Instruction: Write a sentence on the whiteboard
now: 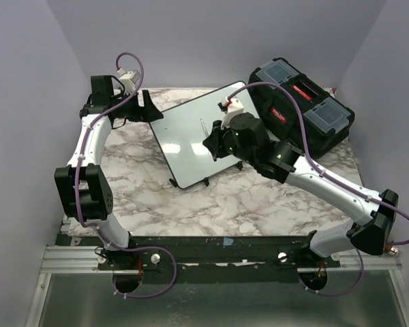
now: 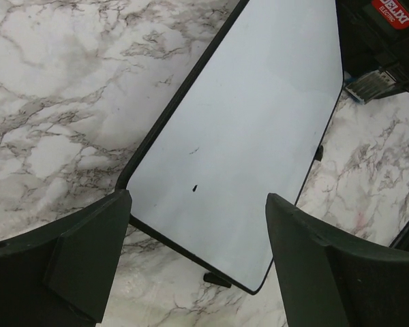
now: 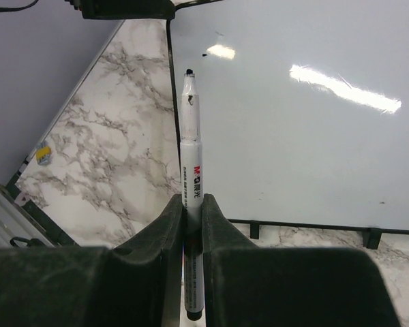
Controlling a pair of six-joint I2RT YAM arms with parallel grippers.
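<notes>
A tilted whiteboard (image 1: 185, 137) on black feet lies on the marble table, with small dark marks near its left end. My right gripper is shut on a white marker (image 3: 191, 170), held above the board with the black tip pointing away from the gripper. My left gripper is part open above the board's left end, its black fingers wide apart with nothing seen between them.
A black toolbox (image 1: 301, 107) stands behind the board at the right. The marble table (image 1: 150, 204) is clear in front. Grey walls border both sides and the back.
</notes>
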